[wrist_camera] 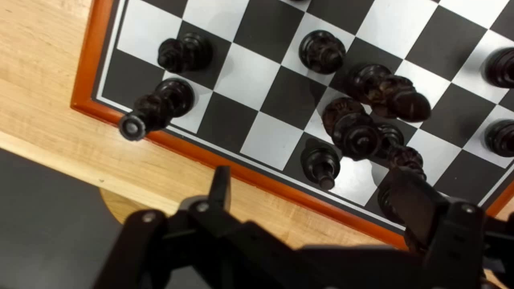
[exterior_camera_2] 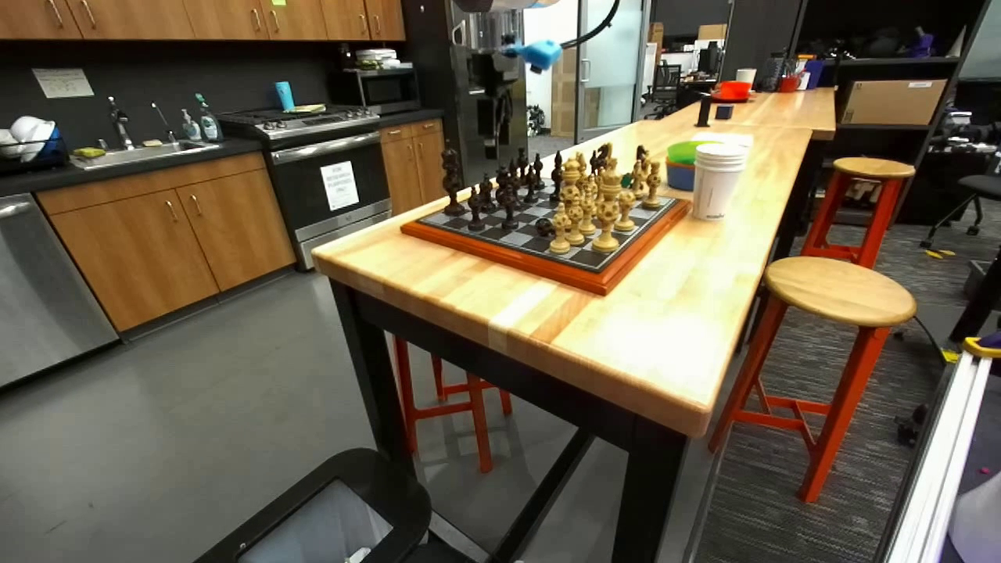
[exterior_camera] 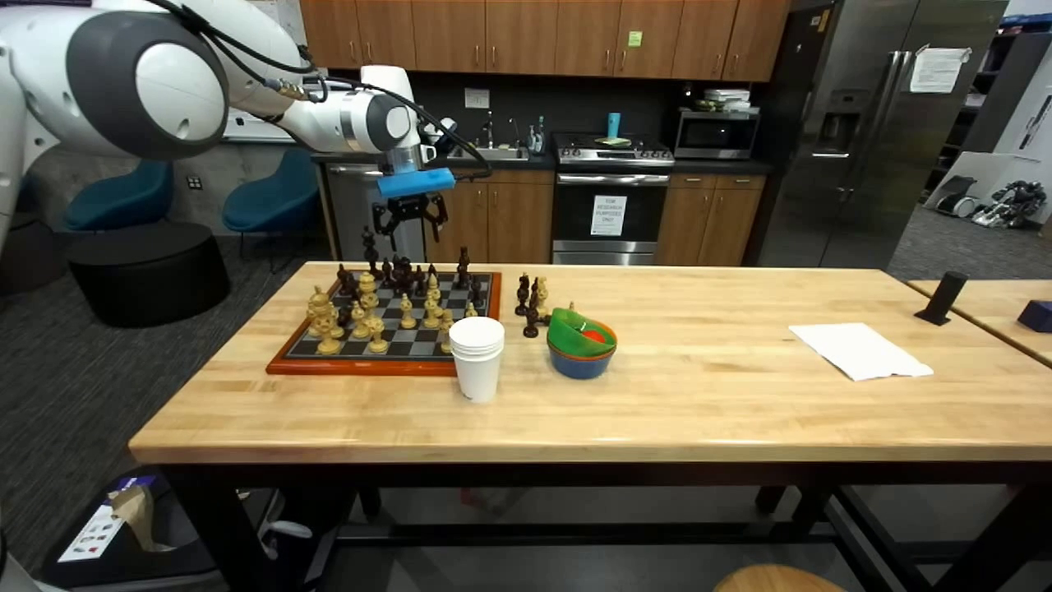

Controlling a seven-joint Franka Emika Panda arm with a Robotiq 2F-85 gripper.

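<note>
In the wrist view my gripper is open, its fingers wide apart over the edge of the chessboard (wrist_camera: 229, 121). Nothing is held between them. A small dark piece (wrist_camera: 321, 166) stands on the board in the visual gap between the fingers. The right finger partly covers another dark piece. Further left, a tall dark piece (wrist_camera: 156, 108) stands near the board's corner. From the first exterior view, the gripper (exterior_camera: 414, 237) hangs above the board's far side, with a tall dark piece (exterior_camera: 370, 248) at its left. Light pieces (exterior_camera: 376, 335) occupy the near side.
Stacked white cups (exterior_camera: 477, 360) stand by the board's near right corner. Coloured bowls (exterior_camera: 582, 365) and several chess pieces (exterior_camera: 530, 321) are to its right. A white paper (exterior_camera: 860, 352) lies farther along; the tabletop between is mostly clear.
</note>
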